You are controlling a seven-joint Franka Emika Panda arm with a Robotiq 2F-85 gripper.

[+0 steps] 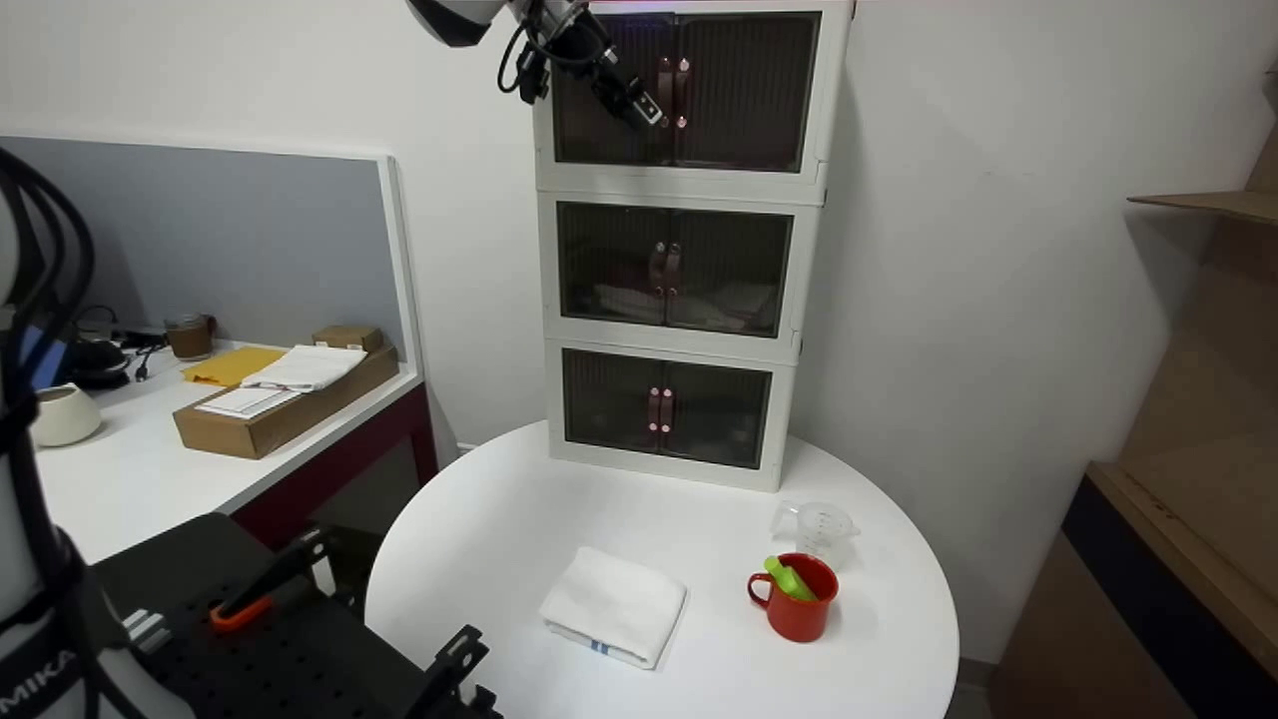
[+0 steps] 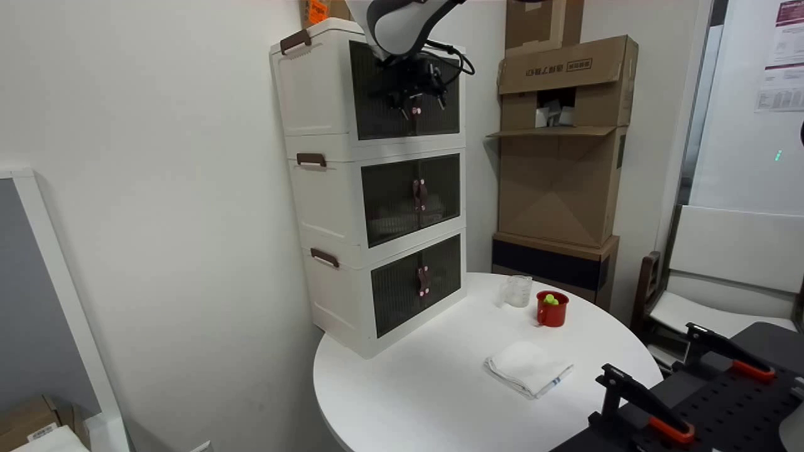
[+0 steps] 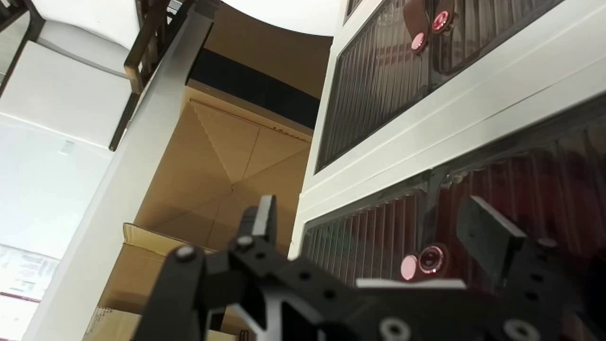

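Note:
A white three-tier cabinet point(image 1: 689, 178) with dark ribbed doors stands on the round table. The top tier's left door point(image 1: 611, 72) looks about flush with the right door point(image 1: 749, 90). Both carry brown handles with pinkish studs point(image 3: 408, 267). My gripper is in front of this top tier, near the handles. Its two fingers point(image 3: 262, 219) are spread wide, with nothing held between them. The studs show beyond the gap in the wrist view. From the second exterior view, the gripper point(image 2: 423, 105) also appears in front of the top doors; exact contact cannot be told.
On the round table point(image 1: 479, 527) lie a folded white towel point(image 1: 614, 605), a red mug point(image 1: 797, 611) with a green item inside, and a clear measuring cup point(image 1: 824, 527). Cardboard boxes point(image 2: 558, 181) are stacked right of the cabinet. The table's left part is bare.

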